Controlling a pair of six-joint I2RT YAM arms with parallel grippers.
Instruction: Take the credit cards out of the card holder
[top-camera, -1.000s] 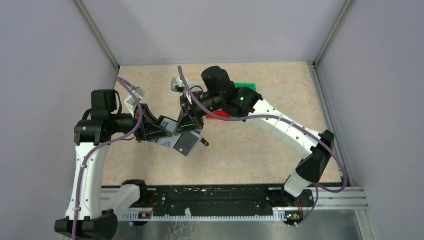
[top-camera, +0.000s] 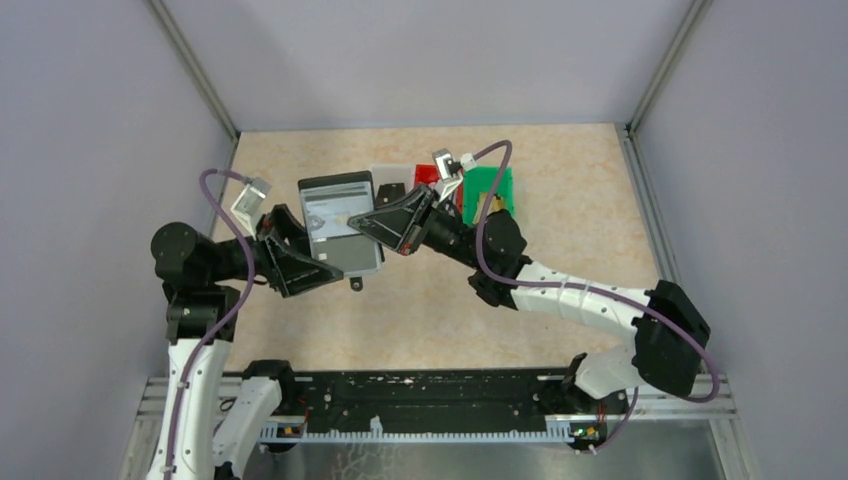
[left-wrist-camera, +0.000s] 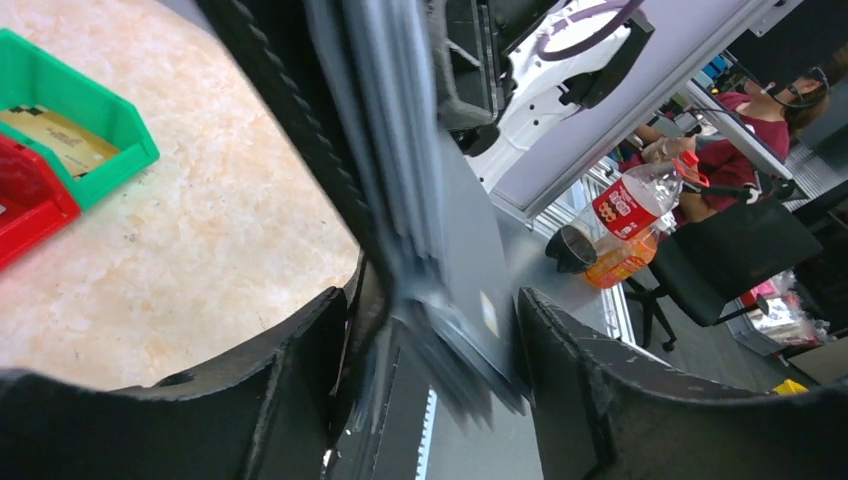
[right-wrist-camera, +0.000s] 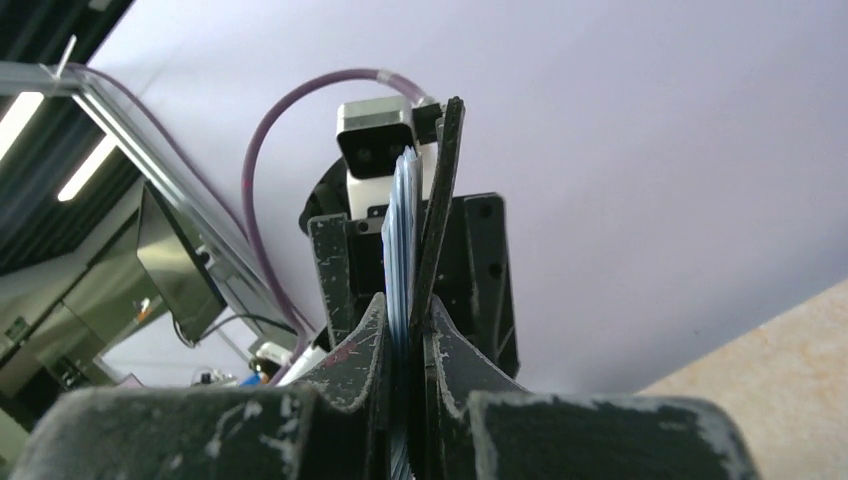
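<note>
The black card holder (top-camera: 340, 245), with clear card sleeves, is raised upright between the grippers. My right gripper is shut on it; in the right wrist view the stack of sleeves (right-wrist-camera: 401, 230) stands edge-on between its fingers. My left gripper is part open around the holder's near edge, which is blurred in the left wrist view; whether its fingers touch it is unclear. In the top view the left gripper (top-camera: 310, 262) sits at the holder's left side. I cannot make out individual cards.
Behind the holder stand a white tray (top-camera: 393, 172), a red tray (left-wrist-camera: 30, 200) and a green tray (left-wrist-camera: 110, 160), partly covered by the right arm in the top view. The table's front half (top-camera: 450, 330) is clear.
The right arm has turned and lifted the holder, which now faces up more squarely in the top view, shifted slightly left. The left gripper has moved slightly and now spreads wider than a second ago.
</note>
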